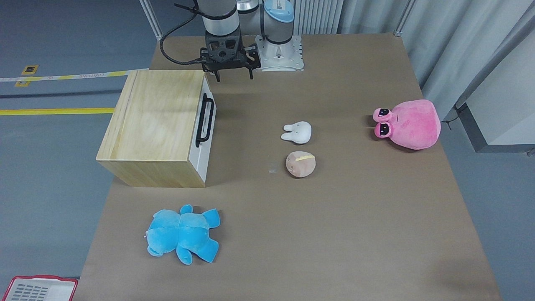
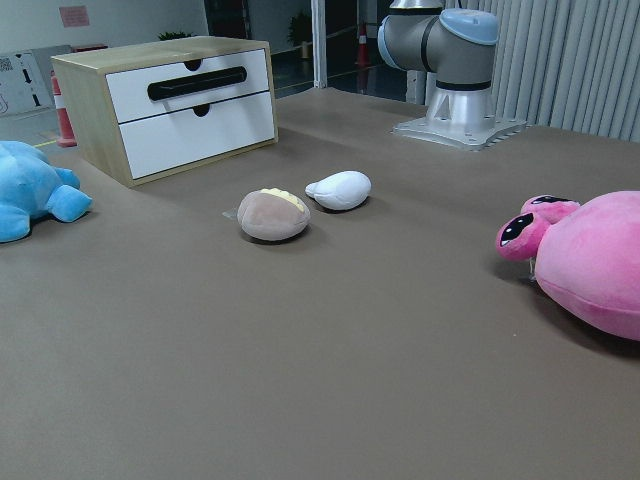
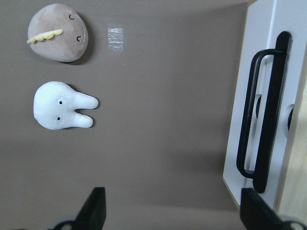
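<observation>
My gripper hangs high at the back of the table, beside the rear corner of a wooden cabinet (image 1: 145, 115), its fingers wide open with nothing between them. The cabinet has white drawers (image 2: 195, 135) with a black handle (image 3: 268, 115), both closed, facing right. In the middle lie a white plush (image 1: 298, 133) with two long lobes and a beige round plush (image 1: 299, 164) with a yellow strip. A pink plush (image 1: 411, 125) with big dark eyes lies at the right edge. A blue plush (image 1: 183, 233) lies in front of the cabinet.
The table (image 1: 351, 230) is clear in the front right and around the small plush toys. The robot's mounting base (image 2: 460, 130) stands at the back. A red-rimmed basket (image 1: 40, 288) is off the table at the lower left.
</observation>
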